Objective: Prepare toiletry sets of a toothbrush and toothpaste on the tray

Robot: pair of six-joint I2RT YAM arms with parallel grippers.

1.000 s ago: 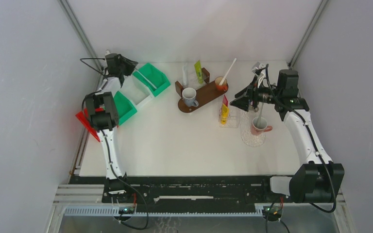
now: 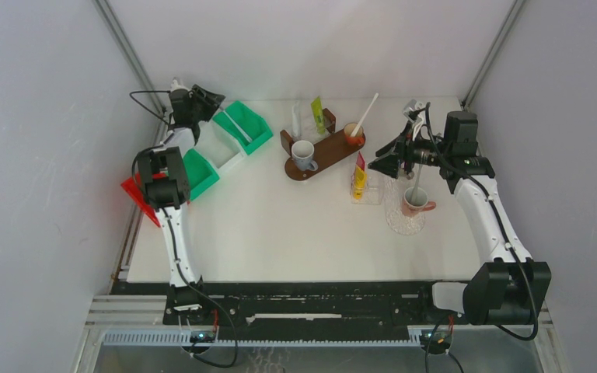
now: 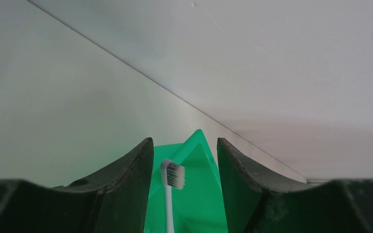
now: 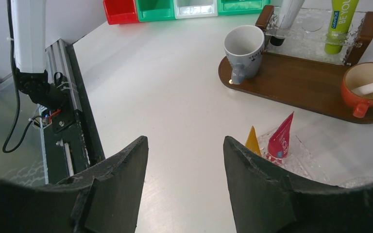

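A white toothbrush (image 2: 238, 125) lies slanting in the far green compartment of the tray (image 2: 261, 127). In the left wrist view its bristled head (image 3: 176, 175) shows near the compartment's corner, below and between my spread fingertips. My left gripper (image 2: 221, 102) hovers at that compartment's back-left edge, open and holding nothing. My right gripper (image 2: 379, 162) is open and empty above the table, left of the pink cup (image 2: 414, 202). A yellow toothpaste tube (image 2: 359, 182) and a pink one (image 4: 279, 141) stand in a clear holder. A green tube (image 2: 318, 115) and a white tube (image 2: 296, 120) stand at the back.
On the brown board (image 2: 331, 151) sit a grey mug (image 2: 303, 154) and an orange cup (image 2: 354, 138) with a white toothbrush (image 2: 367, 111). The pink cup, on a glass coaster (image 2: 405, 225), holds another toothbrush. Front-middle table is clear. My left arm partly covers the red compartment (image 2: 135, 192).
My left gripper's fingers have spread apart and shifted slightly to the right, letting go of the toothbrush, which stays in the green compartment. The right arm is still.
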